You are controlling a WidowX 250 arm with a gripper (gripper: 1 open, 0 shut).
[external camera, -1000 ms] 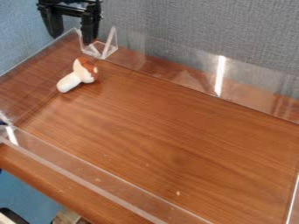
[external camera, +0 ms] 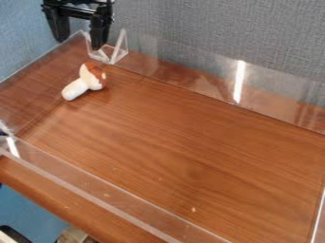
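Note:
My black gripper is at the top left, above the back left corner of the tray, with its two fingers apart and nothing visible between them. Below it and slightly right, a toy mushroom with a brown cap and white stem lies on its side on the wooden surface.
Clear plastic walls surround the wooden surface, with a clear angled piece at the back left corner beside the gripper. The middle and right of the surface are free. A grey textured backdrop stands behind.

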